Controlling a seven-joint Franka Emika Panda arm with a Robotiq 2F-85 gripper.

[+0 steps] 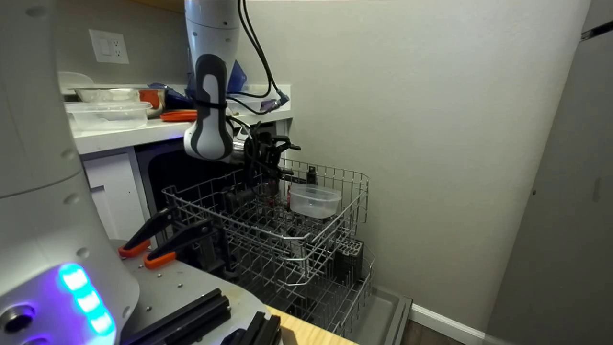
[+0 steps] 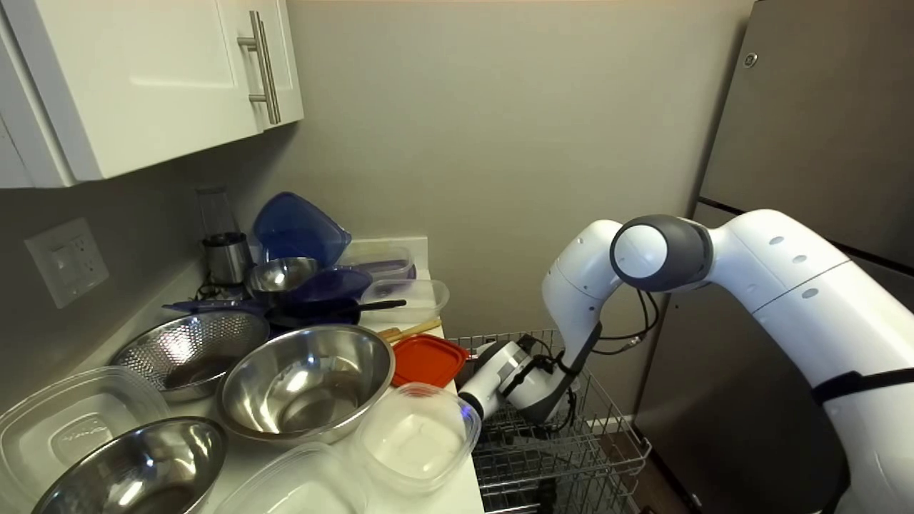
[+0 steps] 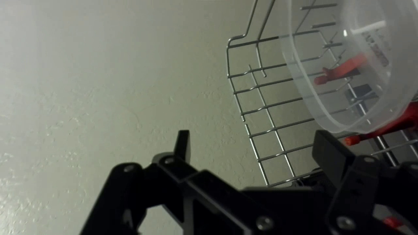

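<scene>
A clear plastic container (image 1: pixel 314 202) sits in the upper rack (image 1: pixel 258 227) of the pulled-out dishwasher, near its far right side. Above and to the left of it in exterior view 1 is my gripper (image 1: pixel 293 160), open. In the wrist view the gripper has its black fingers wide apart with nothing between them. The container (image 3: pixel 313 90) shows there at the upper right, beyond the right finger; whether they touch, I cannot tell. Red-handled items (image 3: pixel 345 70) show through its clear wall. In exterior view 2 the arm hides the gripper and container.
The grey wall (image 3: pixel 117 98) stands close behind the rack. A white counter left of the dishwasher carries metal bowls (image 2: pixel 304 385), an orange-red lid (image 2: pixel 430 360) and clear containers (image 2: pixel 417 435). Below is the lower rack (image 1: pixel 322 304). Black-and-orange clamps (image 1: pixel 172 247) grip the robot's base plate.
</scene>
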